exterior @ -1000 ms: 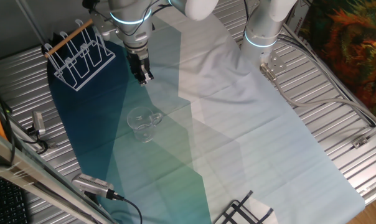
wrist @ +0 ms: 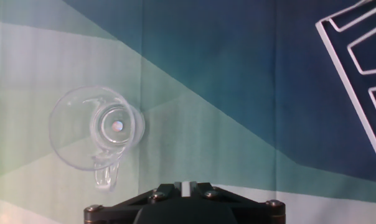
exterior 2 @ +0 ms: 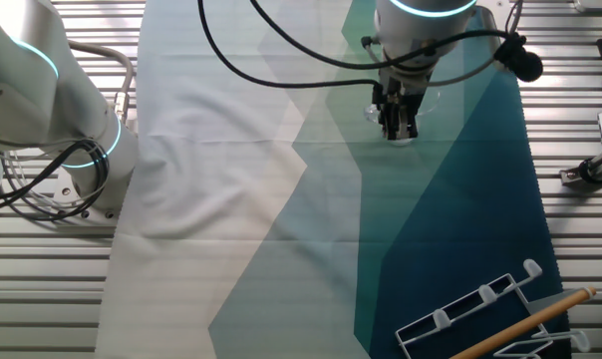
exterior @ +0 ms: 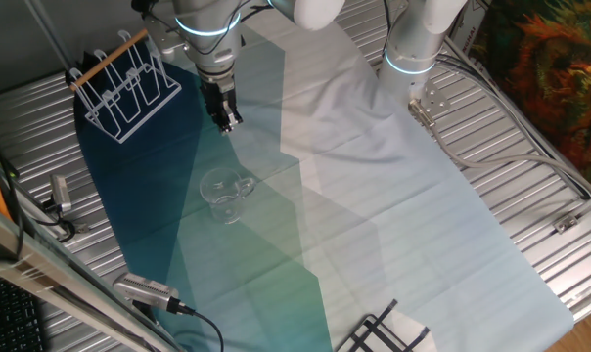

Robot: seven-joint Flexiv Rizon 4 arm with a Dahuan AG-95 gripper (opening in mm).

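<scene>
A clear mug (wrist: pixel 98 127) with a handle stands on the patterned cloth (exterior: pixel 374 244), on its green part. In exterior view 1 the mug (exterior: pixel 224 196) is below the gripper (exterior: pixel 231 127) in the picture, with bare cloth between them. My gripper hangs above the cloth, its fingers together at the bottom middle of the wrist view, and nothing shows between them. From exterior view 2, the gripper (exterior 2: pixel 400 135) covers most of the mug, leaving only parts of its clear rim visible.
A white wire rack (exterior: pixel 129 93) with a wooden bar stands on the dark blue cloth. Near the cloth's front edge is a black wire rack (exterior: pixel 384 332). A camera (exterior: pixel 147 290) sits at the left edge. Much of the pale cloth is bare.
The arm has shifted very slightly to the right in exterior view 1. The mug and the racks stand where they were.
</scene>
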